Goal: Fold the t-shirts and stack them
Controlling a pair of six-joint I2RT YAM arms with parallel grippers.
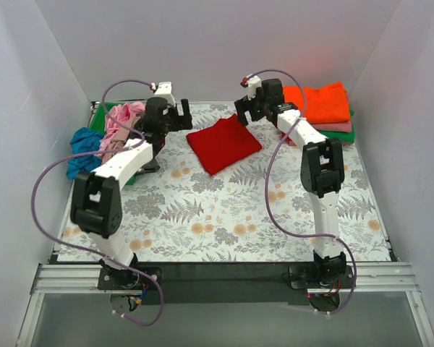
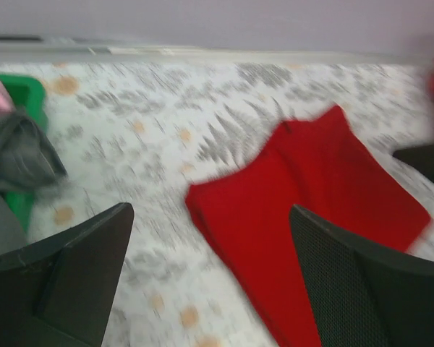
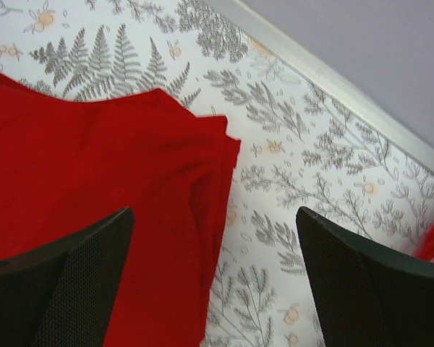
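A red T-shirt lies folded on the floral table near the middle back, its top corner raised in small folds. My left gripper hangs open to its upper left; the shirt shows beyond its empty fingers in the left wrist view. My right gripper is open just above the shirt's upper right; in the right wrist view the cloth lies beneath and between its fingers, not gripped.
A green bin with pink and grey clothes stands at the left, a blue shirt beside it. At the right back is a stack of orange, pink and green folded shirts. The front table is clear.
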